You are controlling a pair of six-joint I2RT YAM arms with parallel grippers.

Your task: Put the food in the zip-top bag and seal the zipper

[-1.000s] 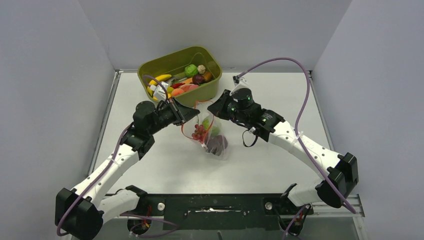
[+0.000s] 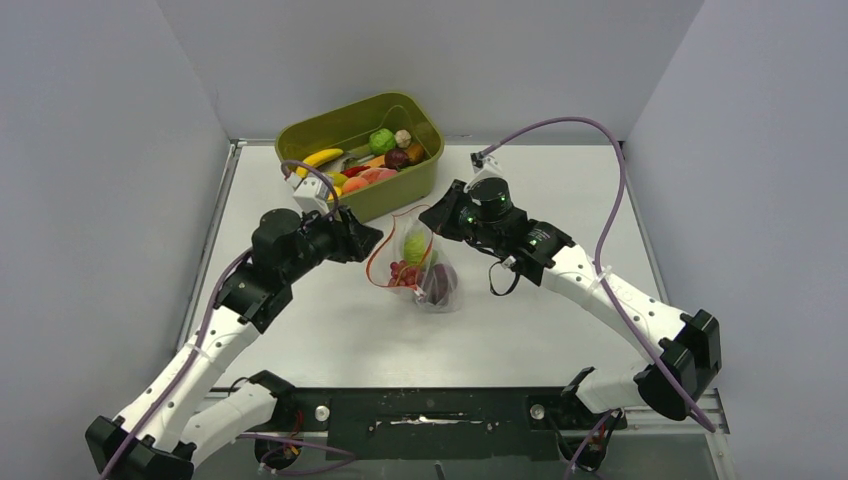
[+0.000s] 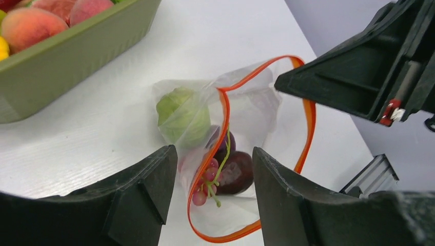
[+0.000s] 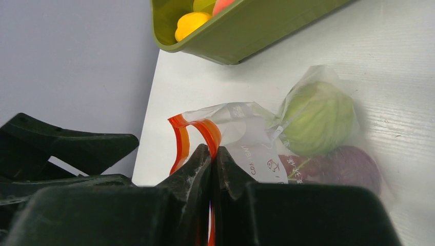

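The clear zip top bag (image 2: 430, 280) with a red zipper rim lies mid-table, holding a cabbage (image 3: 182, 115), grapes (image 3: 205, 179) and dark oval produce (image 3: 235, 171). Its mouth is open. My right gripper is shut on the red zipper rim at the bag's top. My left gripper (image 2: 368, 240) stands open just left of the bag, above and in front of its mouth in the left wrist view, with nothing between its fingers.
A green bin (image 2: 310, 135) of fruit and vegetables sits at the back left, behind the bag. The front of the table (image 2: 350, 350) is clear; walls enclose the sides and back.
My left gripper has opened and drawn back leftward from the bag's rim. The bag has settled slightly. My right gripper has moved very slightly right.
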